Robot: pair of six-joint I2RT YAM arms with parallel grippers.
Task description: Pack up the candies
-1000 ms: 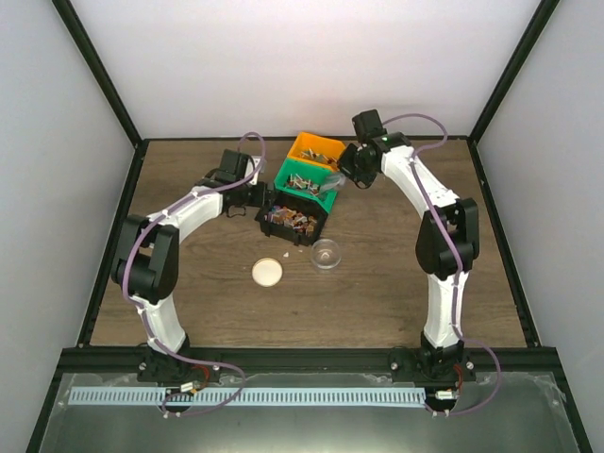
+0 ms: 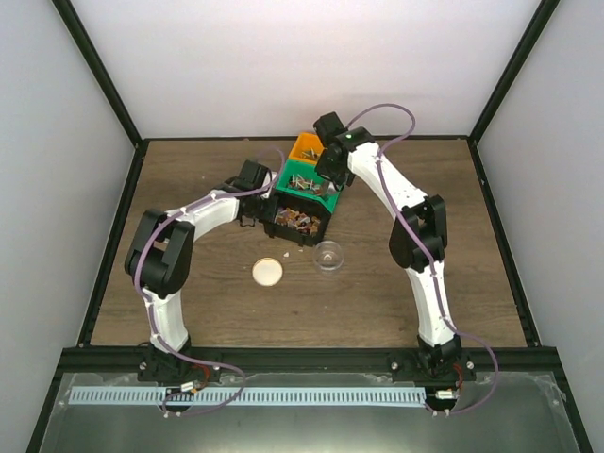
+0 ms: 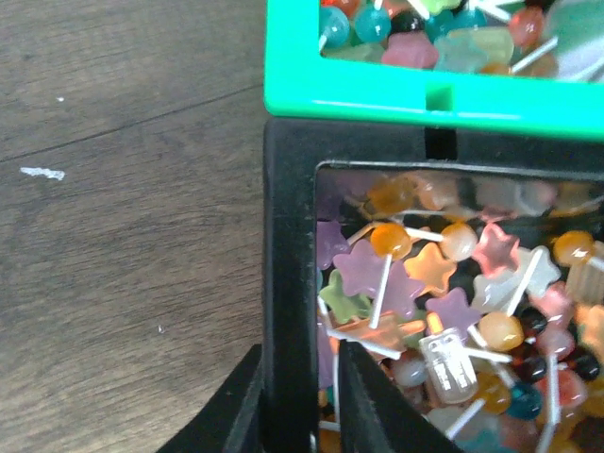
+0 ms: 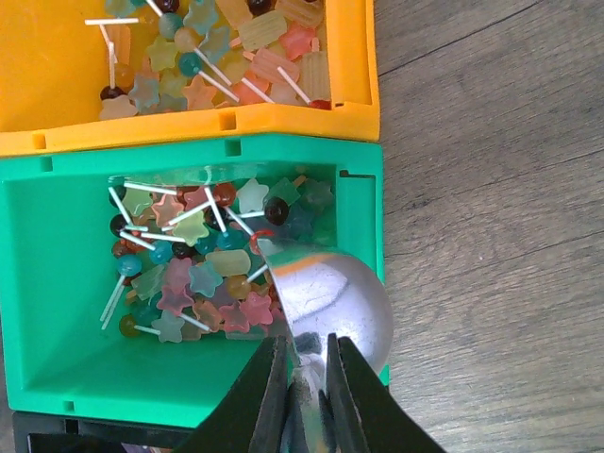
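The shiny metal scoop (image 4: 344,307) hangs over the right side of the green bin (image 4: 363,208), with my right gripper shut on its handle. Candies (image 4: 203,255), stars and lollipops among them, lie in that bin; whether the scoop touches them I cannot tell. In the left wrist view, my left gripper straddles the left wall of the black bin (image 3: 291,245), one finger outside and one inside. A gap shows between the inner finger and the wall, so the fingers stand part open. Mixed candies (image 3: 453,321) fill the black bin.
An orange bin (image 4: 363,57) with candies adjoins the green bin at the back. In front of the black bin are a clear round jar (image 2: 328,256) and a pale round lid (image 2: 267,272). Bare table lies to both sides.
My right gripper has carried the scoop leftward over the green bin. The left gripper has moved right, onto the black bin's left wall. The bins have shifted slightly right.
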